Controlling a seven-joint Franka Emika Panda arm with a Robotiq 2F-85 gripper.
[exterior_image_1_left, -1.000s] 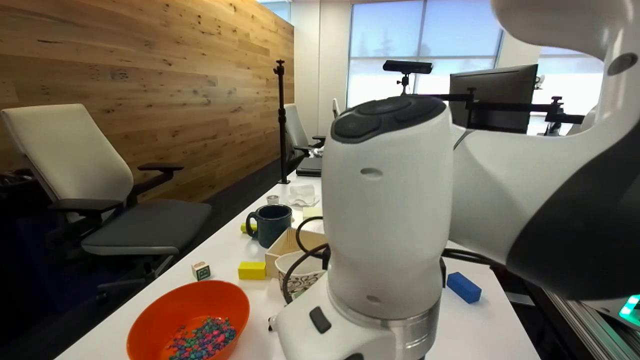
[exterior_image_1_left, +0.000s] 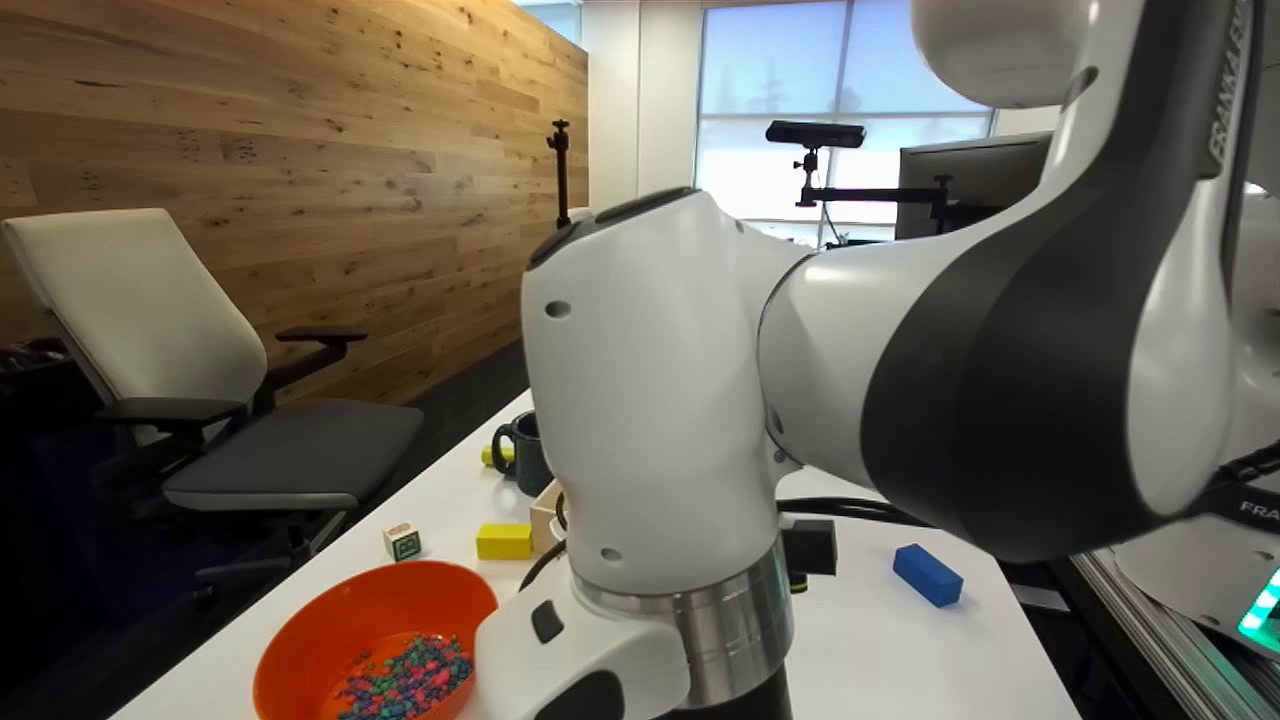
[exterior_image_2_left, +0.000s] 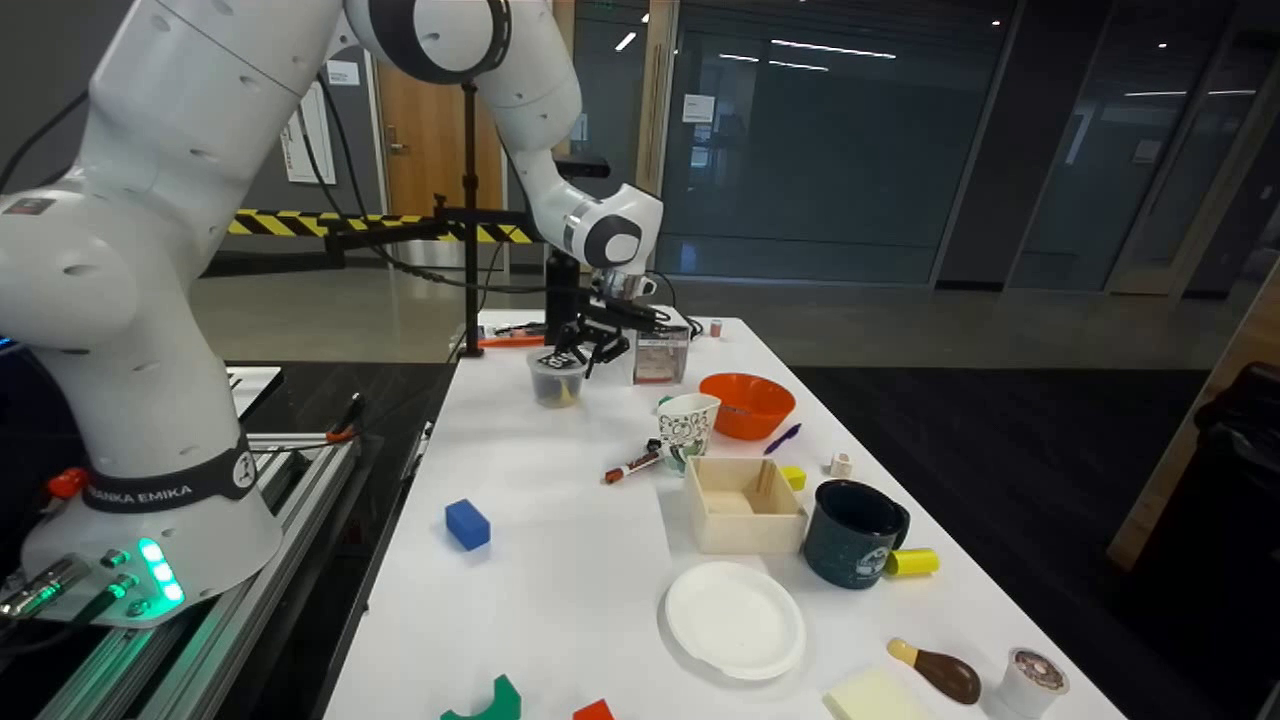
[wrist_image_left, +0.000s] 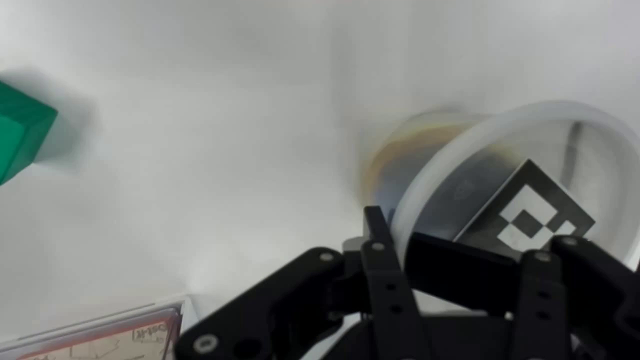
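Note:
A translucent round tub (exterior_image_2_left: 555, 388) with dark contents stands on the white table in exterior view 2. Its pale rim (wrist_image_left: 448, 162) fills the right of the wrist view, with a black-and-white square marker (wrist_image_left: 528, 219) within the circle. My gripper is shut on that rim, one finger (wrist_image_left: 379, 235) outside and the other on the inner side. Whether the rim belongs to a separate lid, I cannot tell. In exterior view 2 my gripper (exterior_image_2_left: 585, 348) is at the tub's top; in exterior view 1 the tub is not visible.
Beside the tub stands a clear box (exterior_image_2_left: 661, 358). An orange bowl (exterior_image_2_left: 752, 406) of small coloured pieces, a patterned cup (exterior_image_2_left: 687, 422) and a wooden box (exterior_image_2_left: 746, 504) lie along the table. A green block (wrist_image_left: 21, 132) shows at left. Free table surrounds a blue block (exterior_image_2_left: 468, 524).
In exterior view 1 my arm has moved left, now covering the patterned cup and part of a mug and the wooden box. The bowl and blue block have not moved.

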